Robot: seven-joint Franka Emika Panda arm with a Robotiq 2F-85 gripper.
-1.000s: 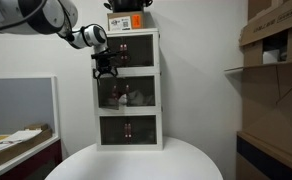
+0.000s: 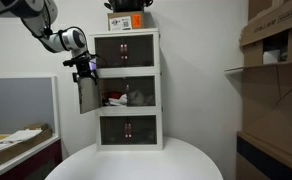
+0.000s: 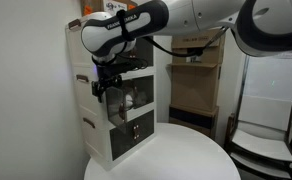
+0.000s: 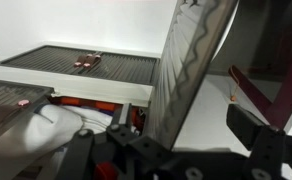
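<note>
A tall white cabinet [image 2: 159, 90] has three tiers with dark see-through door panels. On the middle tier, the left door [image 2: 89, 95] stands swung out to the left, while the right door [image 2: 141, 91] is shut. My gripper [image 2: 84, 78] is at the upper part of the swung-out door. In the wrist view the gripper is open, and the mesh door panel [image 4: 186, 60] shows nearly edge-on in front of the gap between its fingers. Whether they touch the door I cannot tell. White cloth [image 4: 36, 135] and red items lie inside the middle compartment.
A round white table [image 2: 136, 165] stands before the cabinet, its top clear. A box with a black pot on it sits on the cabinet's top. An open carton [image 2: 16, 140] is at the left, cardboard [image 2: 276, 90] at the right.
The middle left door has swung outward from the cabinet, uncovering the compartment's left side. My gripper has moved left and slightly down with it.
</note>
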